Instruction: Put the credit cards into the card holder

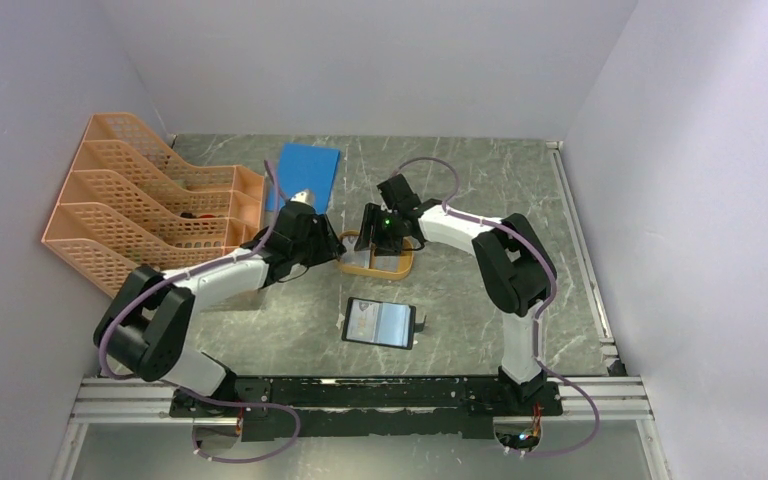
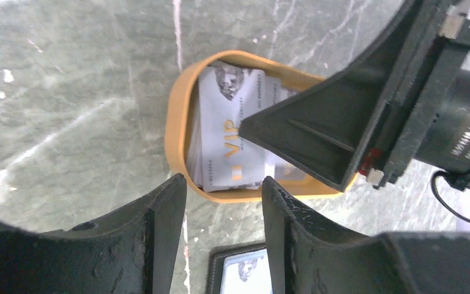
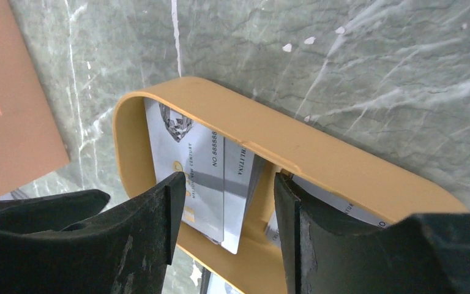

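Note:
White cards, one marked VIP point(image 2: 225, 168), lie in a tan oval tray point(image 2: 175, 128) in the left wrist view. Others sit farther along the tray, partly covered by the right arm. My left gripper is over the tray's near left edge, its fingers apart and nothing held between them. In the right wrist view my right gripper is open above the tray, over two overlapping cards point(image 3: 235, 190) and a bare strip of tray. The black card holder point(image 1: 379, 345) lies flat and opened in front of the tray, with clear pockets.
An orange slotted rack point(image 1: 110, 240) fills the left side. A blue sheet point(image 1: 310, 170) lies behind the left arm. Both grippers are close together over the tray. Free grey table point(image 1: 510, 175) stretches at the right and back.

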